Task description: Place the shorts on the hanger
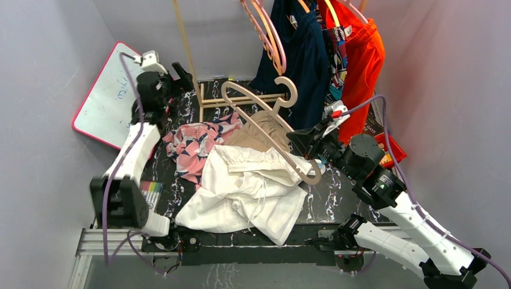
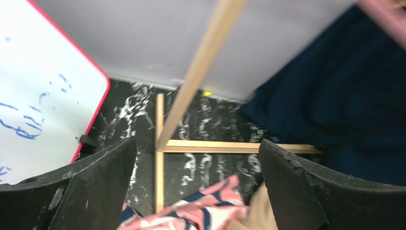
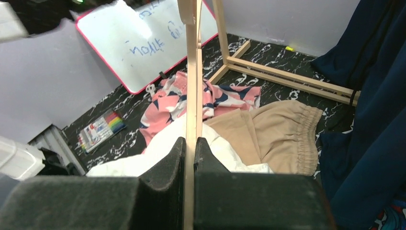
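Note:
Held up over the clothes is a beige hanger (image 1: pixel 253 121), and my right gripper (image 1: pixel 299 146) is shut on its bar. In the right wrist view the hanger (image 3: pixel 191 96) runs upright between the black fingers. White shorts (image 1: pixel 244 195) lie spread at the front, below the hanger. Tan shorts (image 3: pixel 275 134) and a pink patterned garment (image 1: pixel 196 144) lie behind them. My left gripper stands open, raised at the back left, with nothing between its fingers.
Navy (image 1: pixel 298 60) and red shorts (image 1: pixel 361 66) hang on the rack at the back right, beside empty hangers (image 1: pixel 268 36). The wooden rack base (image 1: pixel 244 101) stands behind the clothes. A whiteboard (image 1: pixel 105 90) leans at left; a red box (image 1: pixel 391 150) sits at right.

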